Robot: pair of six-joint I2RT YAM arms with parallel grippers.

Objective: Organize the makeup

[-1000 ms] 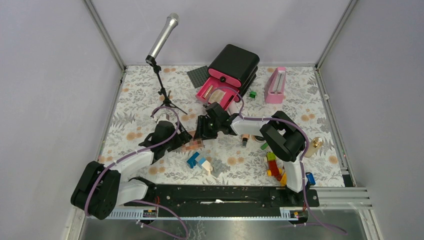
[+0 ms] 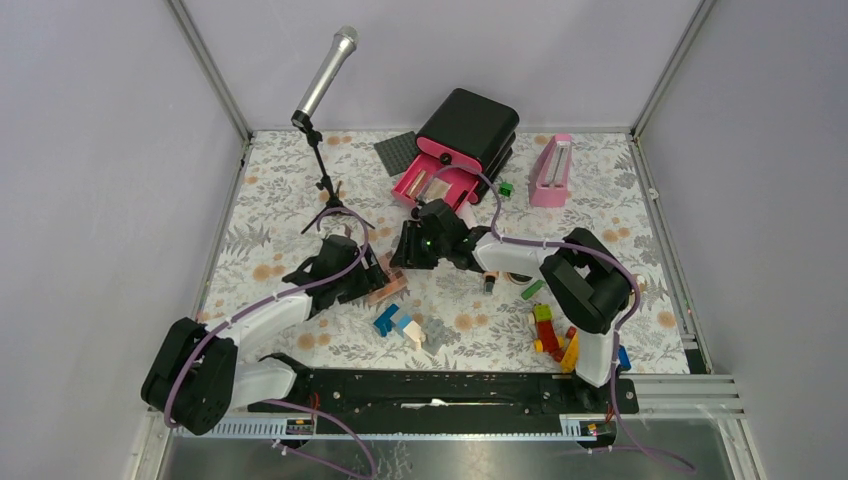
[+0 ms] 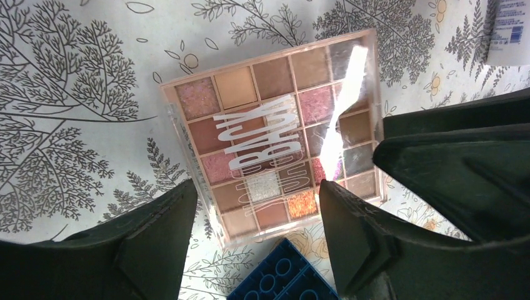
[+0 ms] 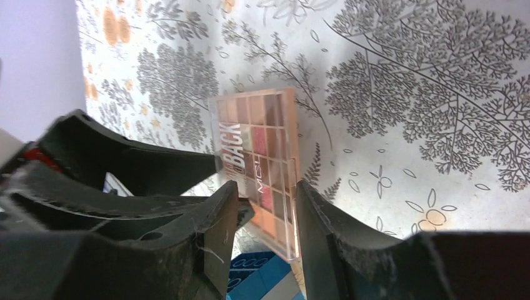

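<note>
A clear-lidded eyeshadow palette (image 3: pixel 269 144) is tilted between my two grippers, just left of the table's middle in the top view. At its left side, my left gripper is closed around a corner, one finger outside the edge and the other overlapping the lid. My right gripper is shut on the opposite edge, which runs between its fingertips in the right wrist view. Behind them, a pink drawer (image 2: pixel 407 187) with a few items inside is pulled out of the black makeup case (image 2: pixel 468 125). A white tube (image 3: pixel 509 34) shows in the left wrist view's corner.
Blue and pale toy blocks (image 2: pixel 404 326) lie just in front of the palette. Coloured toy pieces (image 2: pixel 545 332) are near the right arm, and a microphone stand (image 2: pixel 322 170) rises at the back left. A pink holder (image 2: pixel 551 172) stands back right. The left table area is open.
Both grippers have shifted slightly, the right one a little to the right with its elbow lower. The palette between them has turned from nearly square-on to slanted and tilted.
</note>
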